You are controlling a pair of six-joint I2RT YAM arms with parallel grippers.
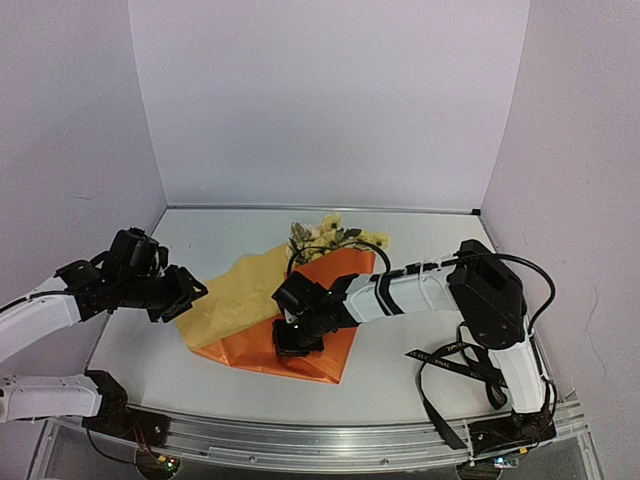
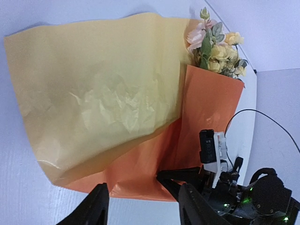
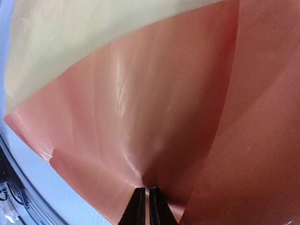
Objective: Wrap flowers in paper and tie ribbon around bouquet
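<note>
Yellow and pink fake flowers (image 1: 330,234) lie at the back of the table, their stems hidden under wrapping paper. Orange paper (image 1: 348,275) covers them on the right, and a yellow sheet (image 1: 240,290) spreads to the left. Over the yellow sheet's left edge is my left gripper (image 1: 198,292); in the left wrist view its fingers (image 2: 97,206) stand wide apart with nothing between them. My right gripper (image 1: 296,340) is down at the lower orange paper. Its fingertips (image 3: 153,193) are close together there; whether a fold is pinched is hidden. A black printed ribbon (image 1: 452,365) lies loose on the right.
White table surface (image 1: 430,235) is bare at the back right and along the front. The right arm (image 1: 415,290) reaches across the table's right half, beside the ribbon. Walls stand at the back and both sides.
</note>
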